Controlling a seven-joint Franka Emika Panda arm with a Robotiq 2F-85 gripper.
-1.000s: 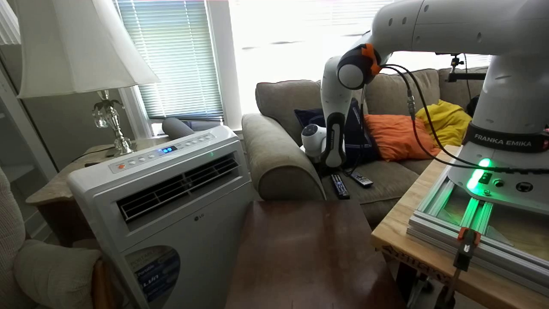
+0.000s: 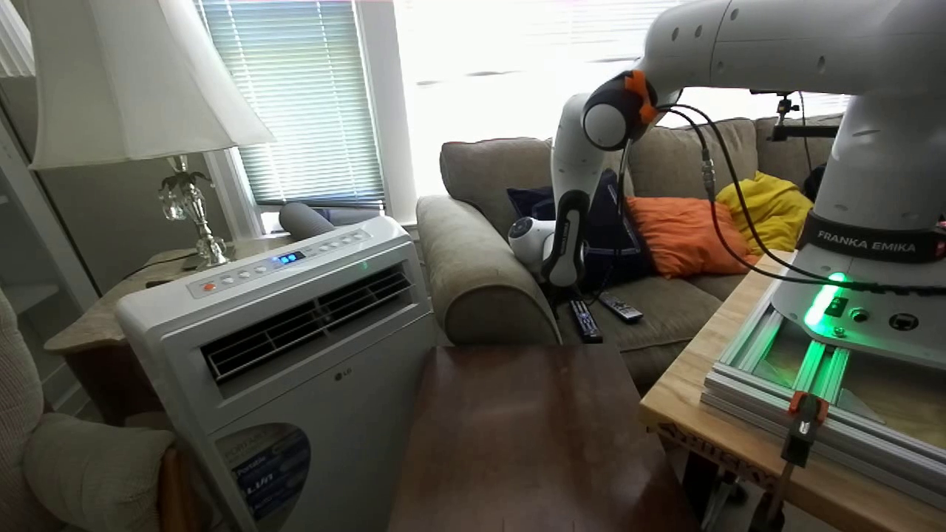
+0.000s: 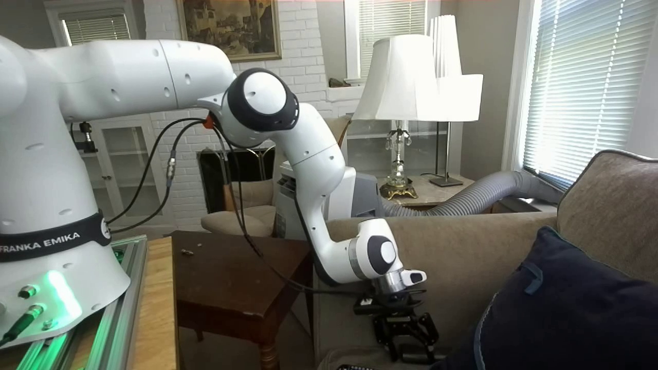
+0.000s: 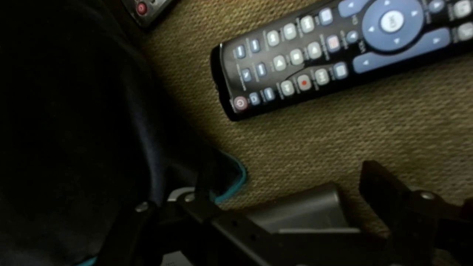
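My gripper is low over the sofa seat near the armrest, its fingers apart. Along the lower edge of the wrist view its dark fingers show on either side of a smooth dark grey object. Most of that object is hidden behind the gripper, so what it is and whether the fingers touch it I cannot tell. A black remote with blue and grey buttons lies flat on the seat beyond the fingers. The end of a second remote shows at the top left.
A navy cushion with teal piping fills the wrist view's left side, close by the left finger. The sofa armrest rises beside the arm. A brown wooden table is in front. Orange and yellow cushions lie farther along.
In exterior view 1 the arm's wrist has shifted slightly left and come down a little. Both remotes on the seat have stayed in place.
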